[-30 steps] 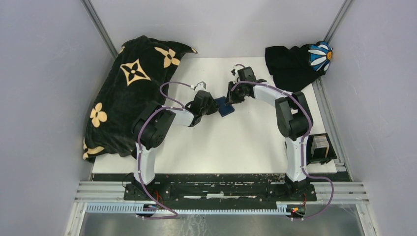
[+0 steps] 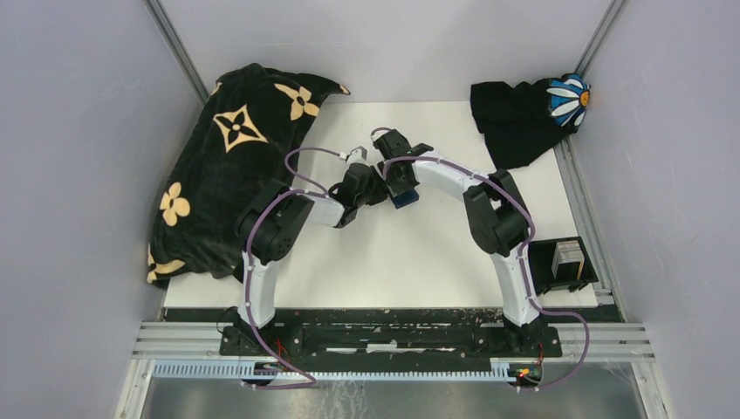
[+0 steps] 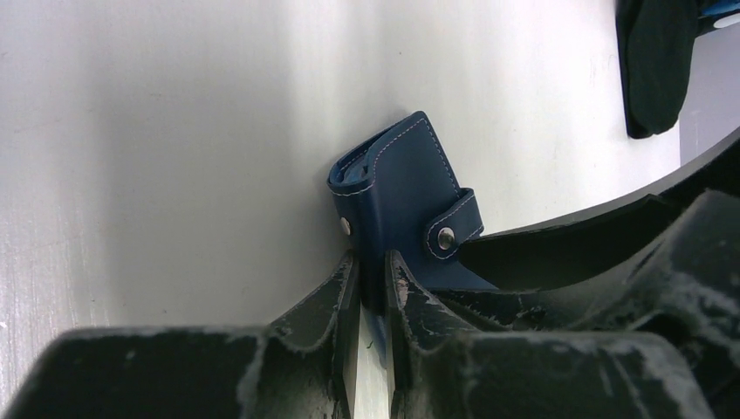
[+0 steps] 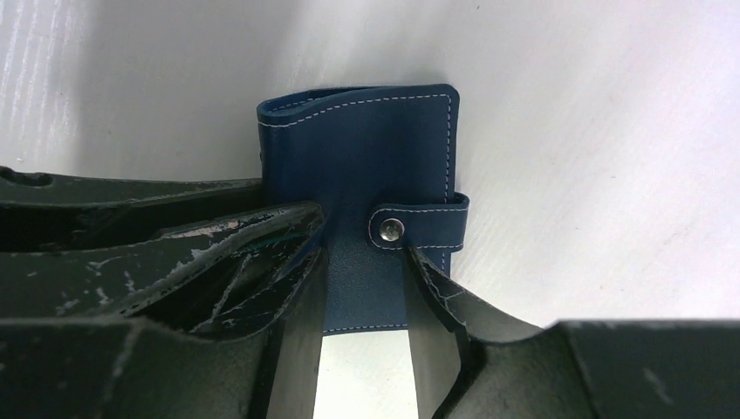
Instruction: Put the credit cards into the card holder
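Observation:
The dark blue card holder (image 4: 366,157) is folded closed, its strap (image 4: 428,225) snapped across one face by a metal button. In the left wrist view my left gripper is shut on the spine edge of the holder (image 3: 419,183). My right gripper stands part open over the holder's face, just below the snap, with a gap between its fingertips. From above, both grippers meet over the holder (image 2: 407,199) and hide most of it. I see no loose credit cards on the table.
A black tray (image 2: 538,262) with a pale boxy block (image 2: 568,260) sits at the front right. Dark patterned cloth (image 2: 229,175) covers the left side, and a black cloth (image 2: 515,131) lies at the back right. The table's front middle is clear.
My right gripper has moved left from beside the holder to over it. The left gripper and the holder look to be in about the same place.

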